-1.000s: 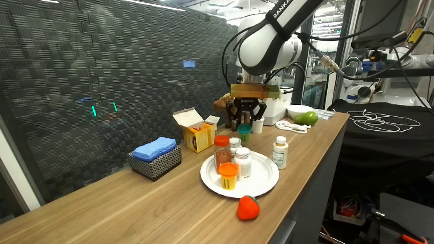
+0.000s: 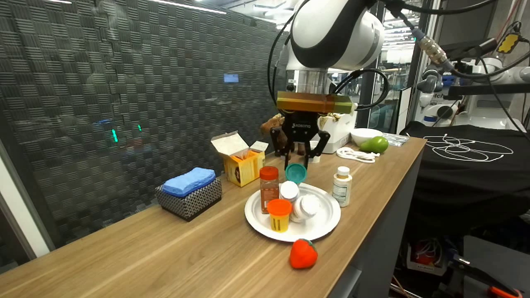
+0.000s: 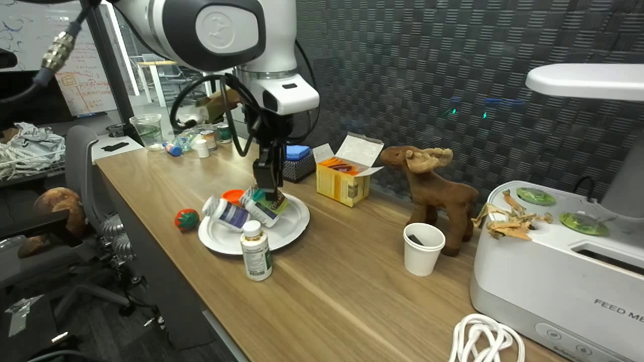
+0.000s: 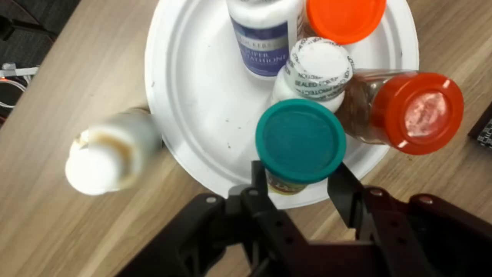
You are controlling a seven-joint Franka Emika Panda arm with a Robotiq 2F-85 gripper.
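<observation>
My gripper [image 2: 296,163] is shut on a small teal-lidded container [image 2: 296,173], its lid tipped toward the camera in exterior view 1. In the wrist view the teal lid [image 4: 300,141] shows between the fingers, over the near edge of the white plate [image 4: 193,120]. On that plate, a purple-labelled bottle [image 3: 228,213] leans toward the rim. A second white bottle [image 3: 263,206] tilts beside it, close to the held container. A red-capped jar [image 2: 269,188] and a yellow tub with an orange lid [image 2: 279,218] stand at the plate's left side.
Just off the plate stands a white-capped bottle [image 2: 341,186]. A red strawberry [image 2: 303,253] lies in front. Nearby are an open yellow box [image 2: 243,164], a blue cloth [image 2: 189,181] on a dark box, and a paper cup [image 3: 422,248]. The left counter is clear in exterior view 1.
My gripper has moved toward the plate with the teal-lidded container, which now tips. The two white bottles on the plate, upright before, now lean over.
</observation>
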